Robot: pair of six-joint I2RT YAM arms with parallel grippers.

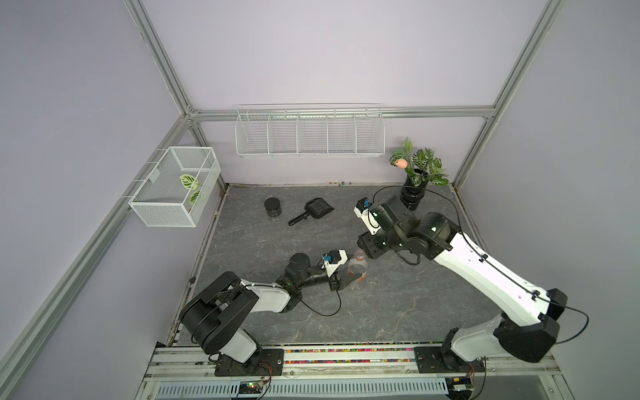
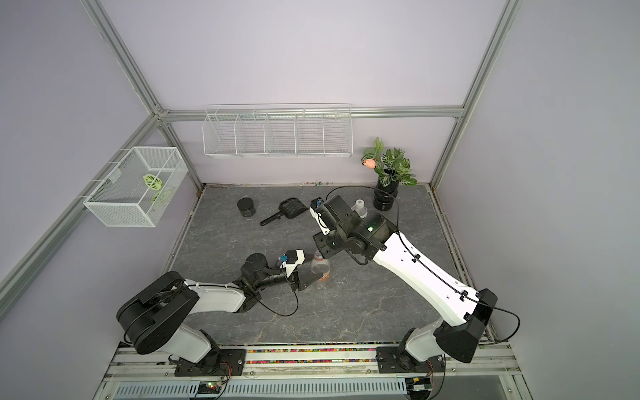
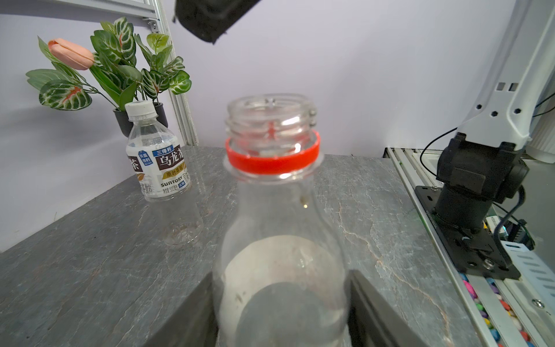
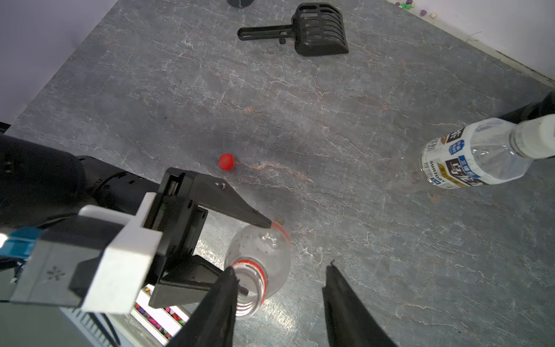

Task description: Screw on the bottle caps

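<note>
An uncapped clear bottle with a red neck ring (image 3: 277, 260) stands upright between the fingers of my left gripper (image 1: 353, 273); whether they grip it cannot be told. My right gripper is above the bottle's mouth, part open, with nothing visible between its fingertips. A small red cap (image 4: 226, 162) lies on the table behind my left gripper in the right wrist view. A labelled bottle with a white cap stands toward the back right.
A black scoop (image 4: 318, 31) and a black jar (image 1: 272, 206) are at the back of the grey table (image 1: 253, 246). A black vase with plants (image 2: 383, 196) stands at the back right corner. Wire baskets hang on the walls.
</note>
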